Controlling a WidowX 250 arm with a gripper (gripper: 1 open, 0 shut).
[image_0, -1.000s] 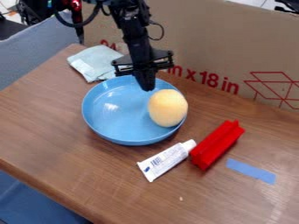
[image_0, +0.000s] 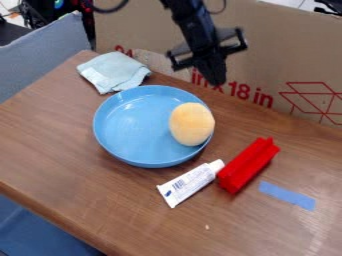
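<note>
The black gripper (image_0: 214, 68) hangs high at the back, in front of the cardboard, above and behind the blue plate (image_0: 127, 128); it looks shut, with nothing visible between its fingers. A round pale-yellow object (image_0: 191, 122) rests on the right side of the plate. In front of the plate lie a white tube (image_0: 190, 183) and, to its right, a red object (image_0: 247, 163).
A folded pale cloth (image_0: 112, 70) lies at the back left. A cardboard wall (image_0: 287, 65) spans the back. Blue tape (image_0: 286, 195) is stuck at the right. The wooden table's front left is clear.
The gripper has risen and moved back and to the right, away from over the plate. The objects on the table look unchanged.
</note>
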